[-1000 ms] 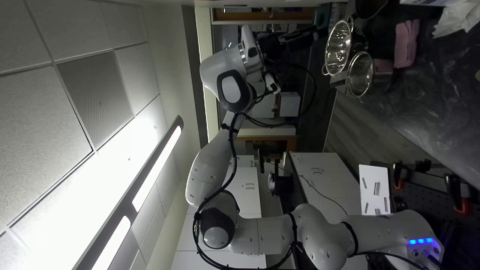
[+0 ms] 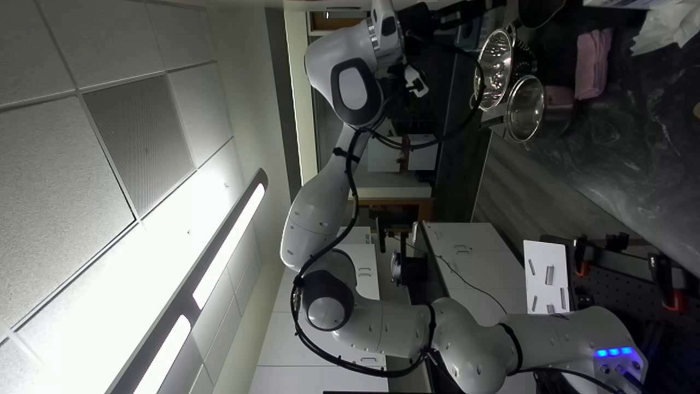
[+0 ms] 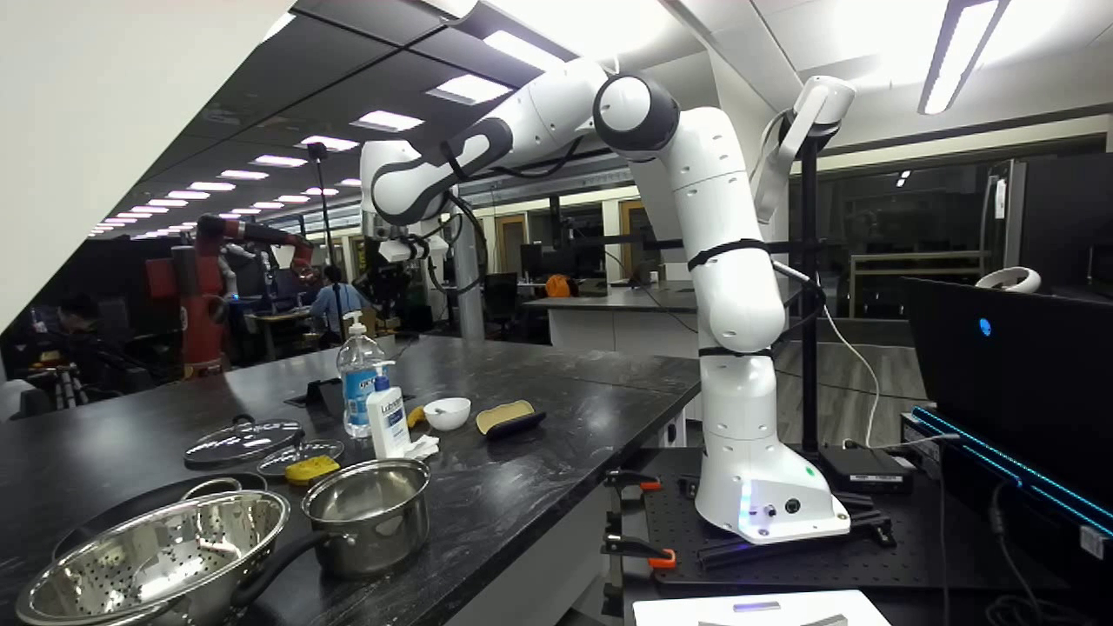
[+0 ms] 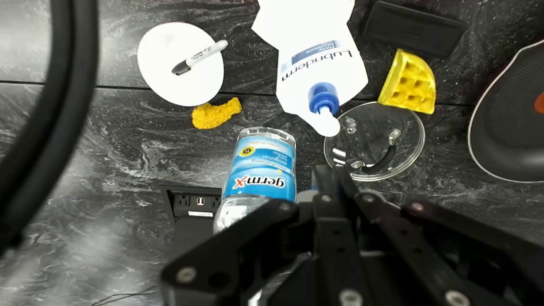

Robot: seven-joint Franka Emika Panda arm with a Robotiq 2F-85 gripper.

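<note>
My gripper reaches over the black table in the wrist view, its two dark fingers close together; whether a gap remains between them is unclear. No object shows held. Beside the fingers, to the left, stands the Germ-X pump bottle, its upper part partly behind the gripper. Farther up are a white Lubriderm bottle and a white bowl with a marker across it. A yellow crumpled piece, a yellow waffle-like piece and a glass lid lie nearby.
A black pan lies to the right, a black tray above. A steel colander and pot stand at the table's near side. A power outlet box sits by the Germ-X bottle. The table toward the arm's base is mostly bare.
The arm has reached farther out and lower, shifting toward the top right in exterior view 1. The colander and pot have stayed put.
</note>
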